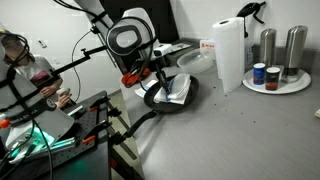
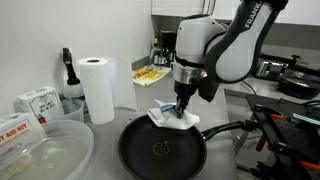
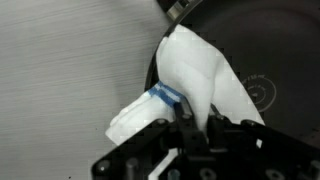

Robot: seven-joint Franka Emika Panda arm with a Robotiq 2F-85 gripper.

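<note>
A white cloth with a blue stripe point(image 2: 176, 117) hangs from my gripper point(image 2: 181, 101), which is shut on it. In the first exterior view the cloth point(image 1: 176, 90) lies over the inside of a black frying pan point(image 1: 200, 92). Seen from the wrist, the cloth point(image 3: 190, 75) crosses the pan's rim, part over the dark interior and part over the grey counter; the fingertips point(image 3: 217, 128) are at its near end. The pan point(image 2: 150, 170) rests on the counter, its handle pointing away to one side.
Behind the pan stand a paper towel roll point(image 1: 230, 52) and a clear plastic bowl point(image 1: 196, 61). A round tray point(image 1: 290, 87) with shakers and jars is at the back right. The counter's right foreground point(image 1: 240, 140) is clear.
</note>
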